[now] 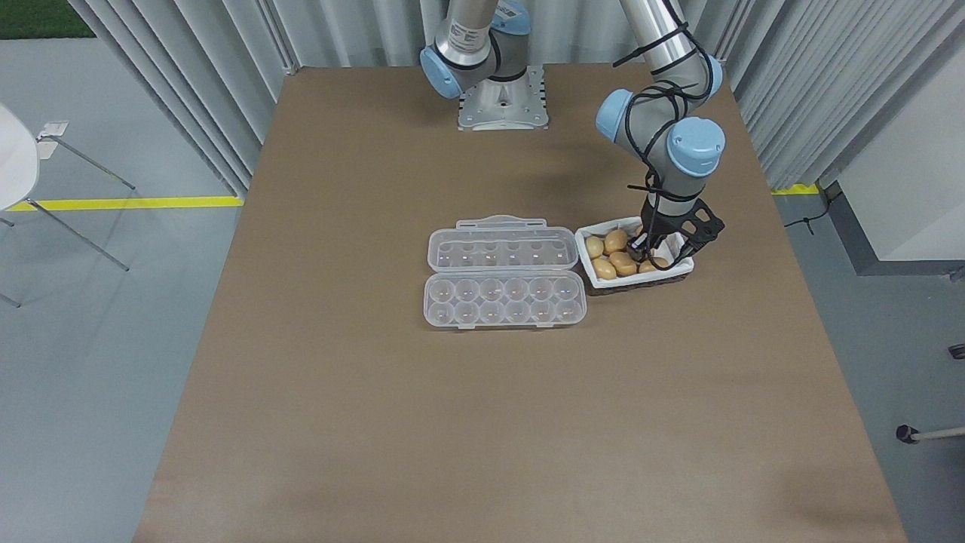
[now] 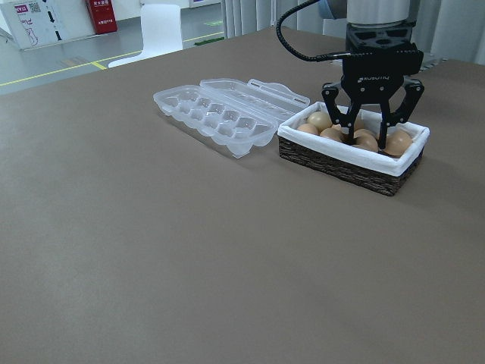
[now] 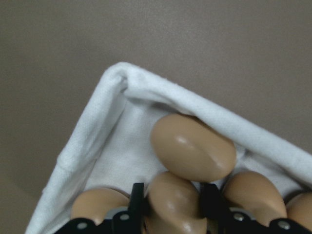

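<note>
A cloth-lined wicker basket (image 1: 633, 280) (image 2: 337, 167) holds several brown eggs (image 1: 622, 263). The gripper (image 2: 366, 136) is lowered into the basket, its two black fingers apart. In the wrist view they sit either side of an egg (image 3: 173, 209), while another egg (image 3: 192, 146) lies just beyond, against the cloth wall. Whether the fingers press on the egg between them is not clear. An empty clear plastic egg carton (image 1: 504, 299) (image 2: 212, 114) lies open beside the basket, left of it in the front view.
The brown table (image 1: 507, 416) is clear in front of the basket and carton. The robot's own arm (image 1: 502, 118) stands at the back edge. A white chair (image 2: 155, 34) is on the floor beyond the table.
</note>
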